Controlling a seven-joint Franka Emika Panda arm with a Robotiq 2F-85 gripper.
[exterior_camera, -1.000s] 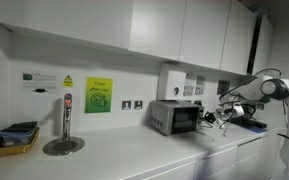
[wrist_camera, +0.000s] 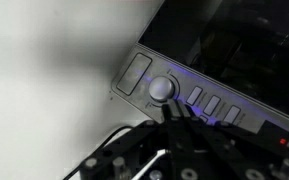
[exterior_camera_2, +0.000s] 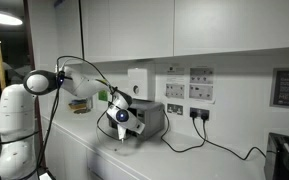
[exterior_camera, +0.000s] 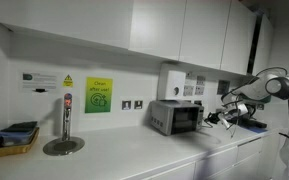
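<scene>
The microwave (exterior_camera: pixel 177 117) stands on the counter against the back wall. Its control panel (wrist_camera: pixel 199 98) fills the middle of the wrist view, with a round silver knob (wrist_camera: pixel 162 88), a rectangular button (wrist_camera: pixel 135 73) and a row of narrow buttons beside the dark door (wrist_camera: pixel 229 40). My gripper is shut, its fingertips just below the knob in that view, and nothing shows between them. Whether the tips touch the panel I cannot tell. From the second exterior view, the arm's hand (exterior_camera_2: pixel 121 119) is in front of the microwave (exterior_camera_2: pixel 152 115).
Black cables (exterior_camera_2: pixel 209 145) run along the wall by the sockets. Above the microwave hangs a white dispenser (exterior_camera: pixel 171 79). A tap (exterior_camera: pixel 66 115) and a tray (exterior_camera: pixel 16 138) are at the far left. Between them and the microwave the counter (exterior_camera: pixel 119 147) is clear.
The arm has shifted slightly near the microwave's right side. The microwave and everything else on the counter have stayed in place.
</scene>
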